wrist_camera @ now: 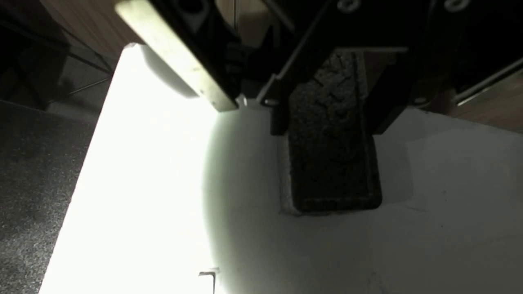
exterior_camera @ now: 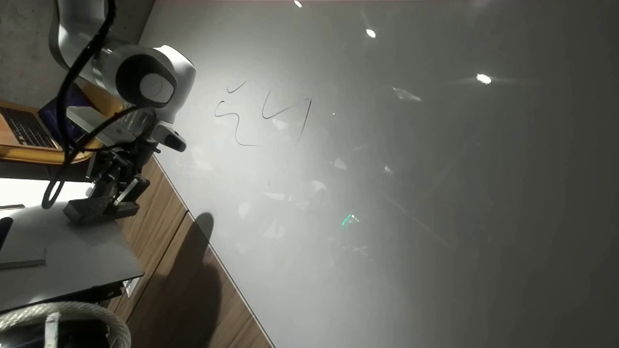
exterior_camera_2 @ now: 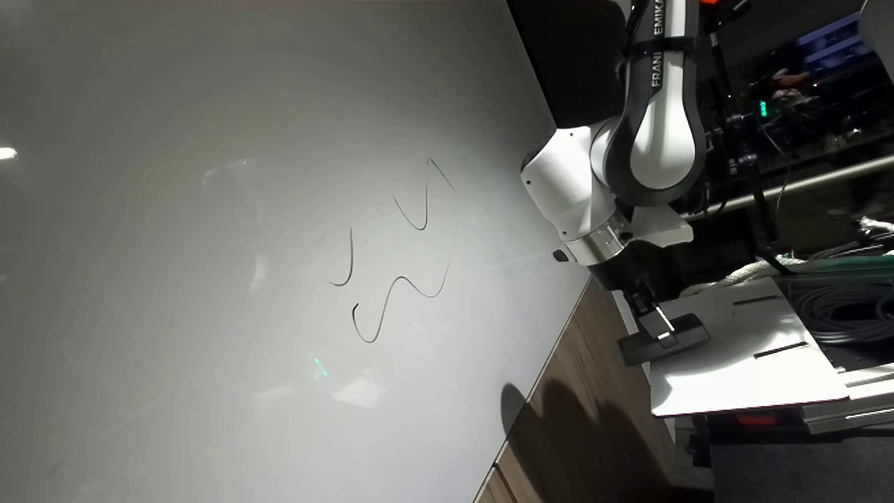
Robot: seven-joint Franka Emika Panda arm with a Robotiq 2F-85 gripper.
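Note:
My gripper is shut on a dark, block-shaped eraser (wrist_camera: 333, 166), one finger along each long side. In exterior view 1 the eraser (exterior_camera: 101, 210) appears by the edge of the white table, and in exterior view 2 the eraser (exterior_camera_2: 689, 337) overlaps the table's near-board side. Whether it touches the tabletop I cannot tell. The large grey-white board (exterior_camera_2: 209, 276) carries several thin dark pen strokes, among them a wavy line (exterior_camera: 236, 119) and an angular stroke (exterior_camera: 268, 118); all are well apart from the gripper.
The white table (wrist_camera: 142, 186) has bare space around the eraser. Wood panelling (exterior_camera: 174, 255) runs along the board's edge. A laptop (exterior_camera: 23, 124) sits on a yellow-edged chair behind the arm, a rope-rimmed basket (exterior_camera: 110, 316) in front. Cables loop around the wrist.

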